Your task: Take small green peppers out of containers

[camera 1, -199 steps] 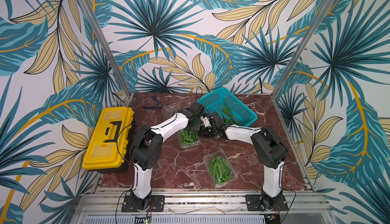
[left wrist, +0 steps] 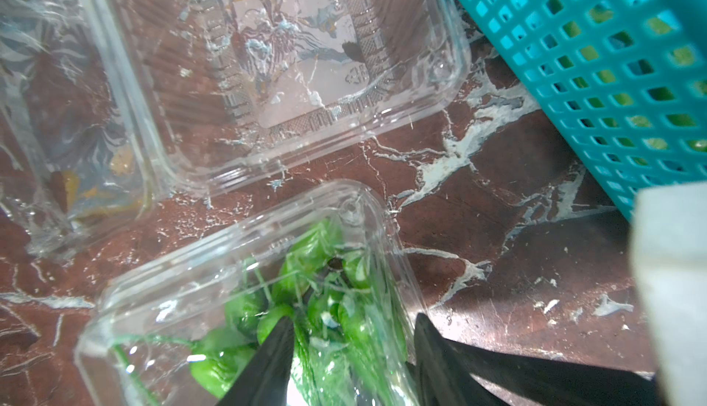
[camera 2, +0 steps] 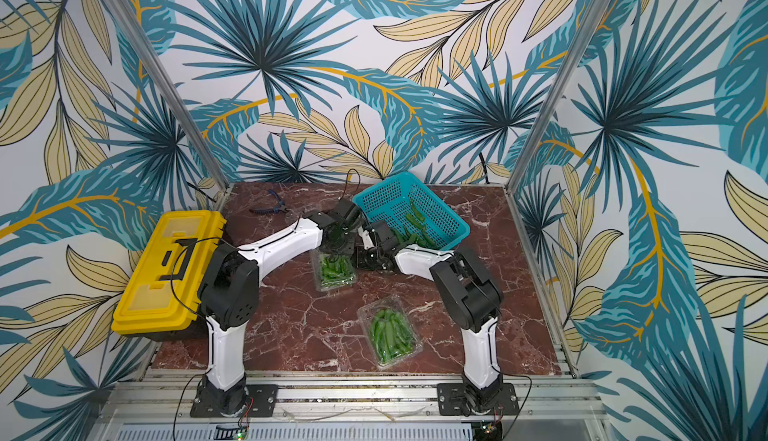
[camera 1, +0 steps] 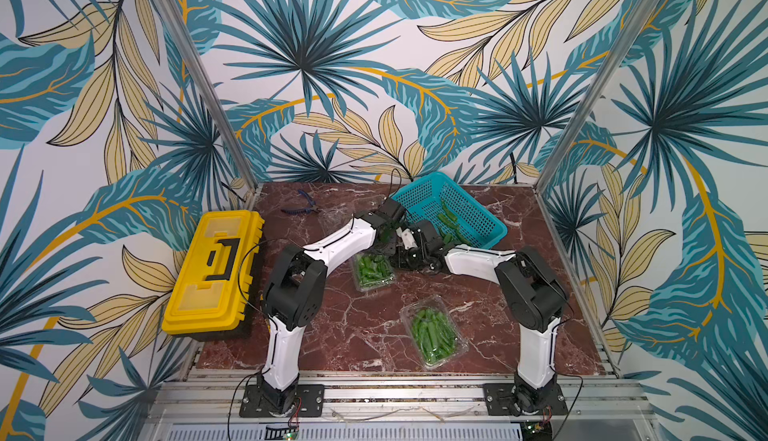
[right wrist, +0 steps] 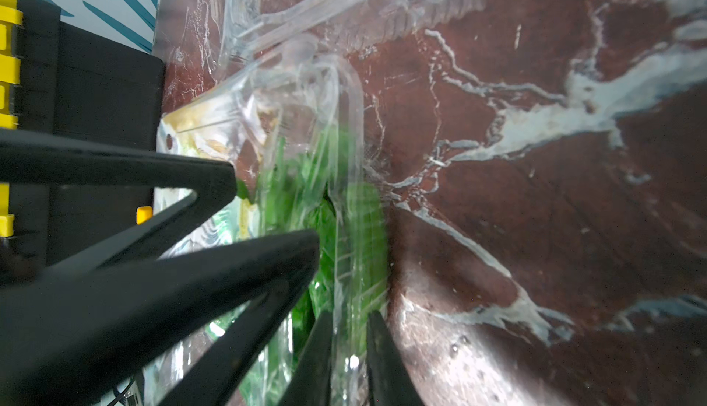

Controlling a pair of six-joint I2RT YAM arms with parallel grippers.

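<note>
A clear plastic container (left wrist: 221,258) of small green peppers (left wrist: 302,273) sits on the table in front of the basket. In the left wrist view my left gripper hangs open over its right part, nothing held between the fingers. The right wrist view has my right gripper low at the container's right wall, one finger on each side of it with a narrow gap. Left fingers (right wrist: 294,258) cross that view above the peppers. A second filled container (camera 1: 434,335) stands nearer the front. Several green peppers (camera 1: 449,218) lie in the teal basket (camera 1: 484,229).
An empty clear container (left wrist: 294,104) lies just behind the filled one. The yellow toolbox (camera 1: 209,273) stands at the left, and dark blue pliers (camera 1: 301,203) lie at the back left. The front left of the table is bare.
My left arm has shifted slightly to the right over the container. The right arm has hardly moved. Containers and basket look nearly the same.
</note>
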